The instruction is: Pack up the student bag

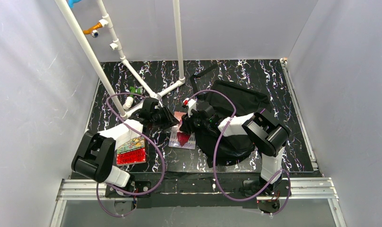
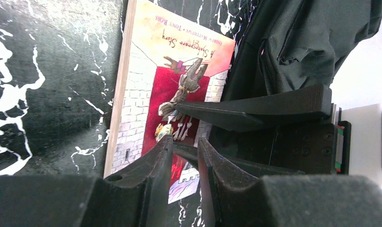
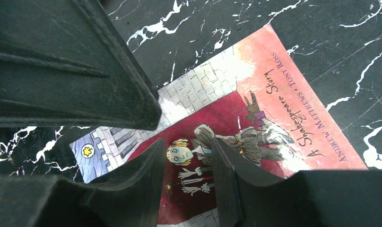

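Note:
A thin book with a red and pink "A Shakespeare Story" cover (image 1: 183, 139) (image 2: 179, 42) (image 3: 302, 118) lies on the dark marbled table between my grippers. My left gripper (image 1: 172, 122) hangs shut just left of and above it. My right gripper (image 1: 184, 124) is shut, its tips over the book's cover. Whether either holds anything cannot be seen. The black bag (image 1: 231, 151) (image 2: 298, 42) lies open to the right of the book, partly under my right arm.
Other books (image 1: 131, 156) lie at the front left, partly under my left arm. A white pipe frame (image 1: 178, 42) with coloured fittings stands at the back left. Bare table shows at the back right and the front middle.

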